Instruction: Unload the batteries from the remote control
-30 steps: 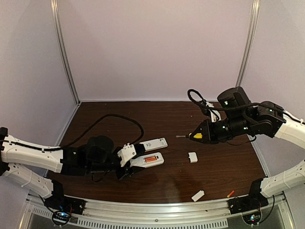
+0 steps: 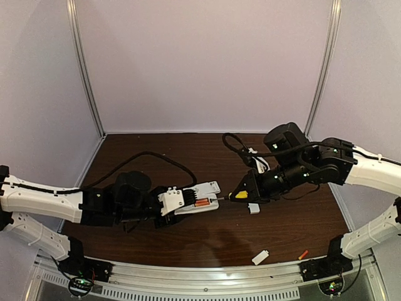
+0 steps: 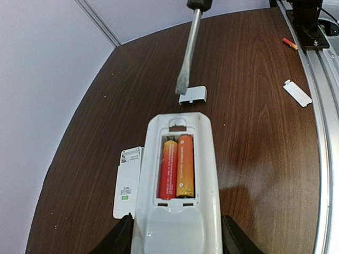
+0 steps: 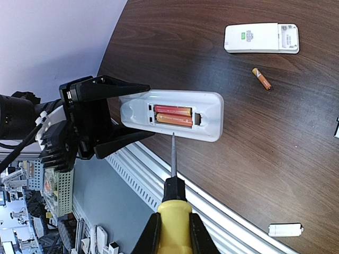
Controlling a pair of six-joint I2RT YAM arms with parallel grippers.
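My left gripper is shut on a white remote control [image 3: 177, 225], raised with its battery bay open. Two orange-red batteries lie side by side in the bay, also seen in the right wrist view as batteries [image 4: 174, 119]. A screwdriver with a yellow handle [image 4: 176, 225] is gripped by my right gripper, which is shut on it. In the left wrist view the screwdriver's tip [image 3: 183, 84] hangs past the remote's far end, apart from it. The right wrist view shows it crossing the remote's lower edge; contact cannot be told there.
A second white remote [image 4: 251, 38] lies on the table, a loose battery [image 4: 262, 78] near it. White covers [image 2: 253, 208] [image 2: 260, 257] and another battery [image 2: 303, 255] lie to the right and front. The table's back is clear.
My right gripper has moved left with the screwdriver, bringing its tip close to the held remote. The remote has shifted slightly right and back in the left gripper.
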